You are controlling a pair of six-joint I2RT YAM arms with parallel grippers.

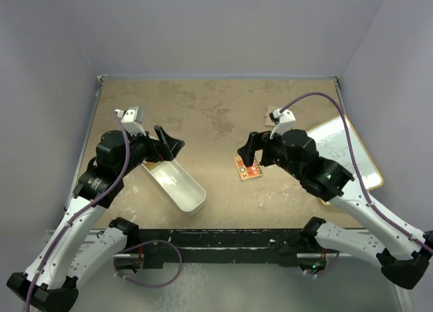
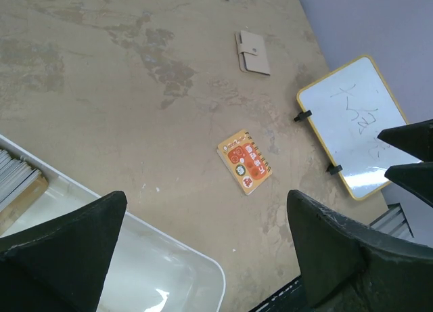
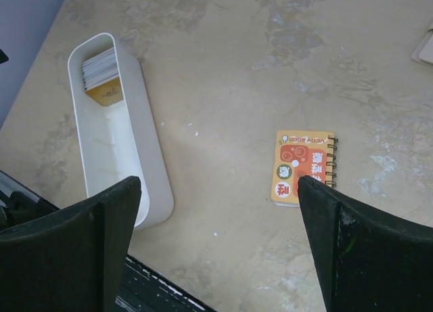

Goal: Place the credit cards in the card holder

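A white open tray (image 1: pixel 189 193) stands at the left of the table, with a stack of cards (image 3: pixel 100 70) at its far end, seen in both wrist views. A small beige snap-closed holder (image 2: pixel 253 55) lies toward the back right, partly hidden by the right arm in the top view. My left gripper (image 1: pixel 170 144) hangs over the tray's far end, open and empty. My right gripper (image 1: pixel 254 145) hangs above an orange spiral notebook (image 3: pixel 303 163), also open with nothing between its fingers.
A whiteboard (image 2: pixel 352 122) with a yellow frame lies at the right edge. The middle and back of the table are otherwise clear. Walls surround the table at the back and sides.
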